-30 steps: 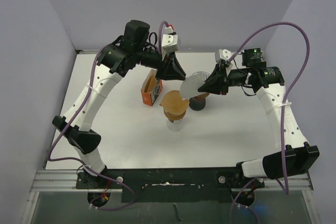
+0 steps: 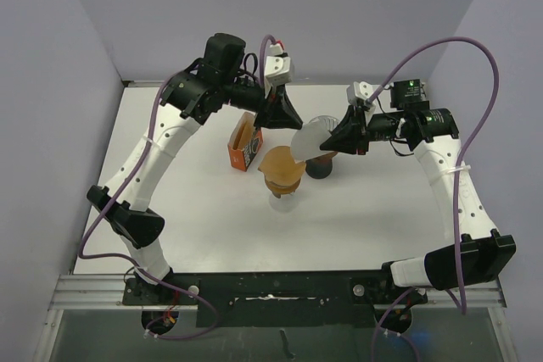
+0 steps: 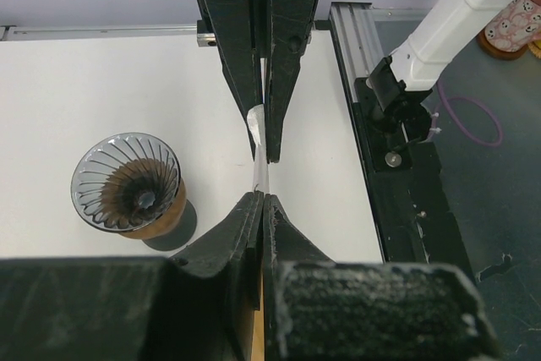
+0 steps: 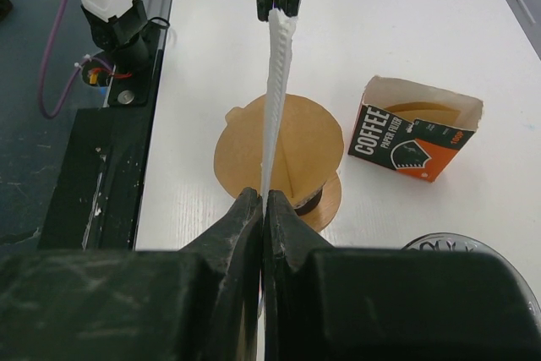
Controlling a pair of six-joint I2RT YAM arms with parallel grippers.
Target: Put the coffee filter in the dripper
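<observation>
A white coffee filter [image 2: 310, 141] hangs between my two grippers. My left gripper [image 2: 297, 125] is shut on its upper left edge, and my right gripper [image 2: 333, 143] is shut on the opposite edge. Edge-on, the filter [image 3: 260, 158] appears as a thin strip in the left wrist view; the right wrist view likewise shows the filter [image 4: 275, 95] narrow, its far end at the left gripper's tips. The ribbed clear dripper [image 3: 127, 182], with a wooden collar, stands on a dark base. From above, the right gripper and filter partly cover the dripper [image 2: 325, 125].
Brown filters [image 4: 283, 145] stand in a holder below the white filter. An open coffee filter box [image 4: 414, 128] sits at the back left with brown paper inside. Bare white table [image 2: 187, 218] lies toward the front left.
My left gripper has shifted very slightly to the right over the last second. The right gripper and the filter look unchanged.
</observation>
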